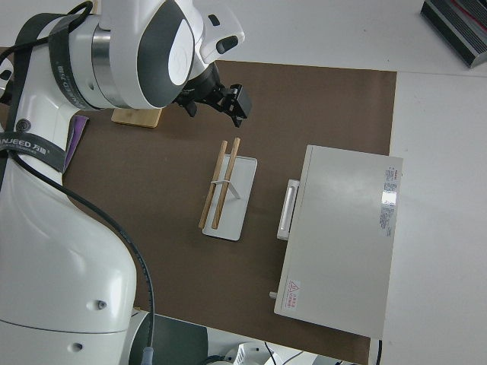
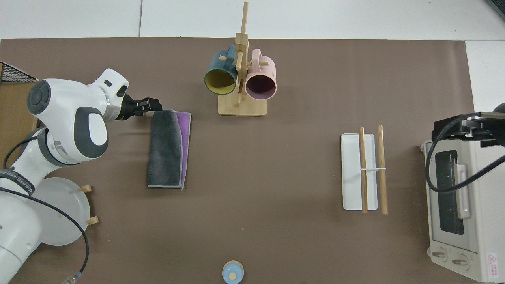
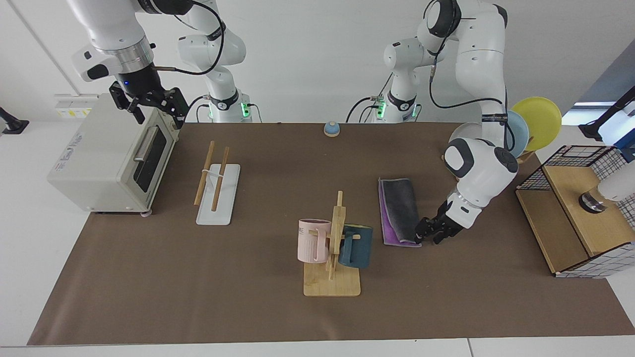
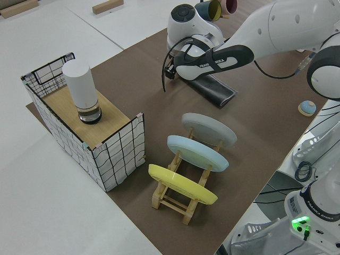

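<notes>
My left gripper [image 2: 154, 106], at the end of the arm on the left of the top view, is over the upper end of the folded grey and purple towel [image 2: 163, 151]. Its fingertips are too small and dark to tell whether it is open or shut. My right gripper [image 3: 152, 107] hangs by the white oven [image 3: 95, 160]. A wooden mug tree [image 2: 241, 106] holds a teal mug [image 2: 220, 78] and a pink mug [image 2: 260, 83]. A white board [image 2: 351, 170] with two wooden rods stands left of the oven.
A wire basket [image 4: 111, 159] with a white cylinder [image 4: 79, 85] and a rack with yellow [image 4: 180, 183], blue and grey plates stand on my left arm's side. A small blue round object [image 2: 232, 272] lies at the near edge. The middle of the mat is clear.
</notes>
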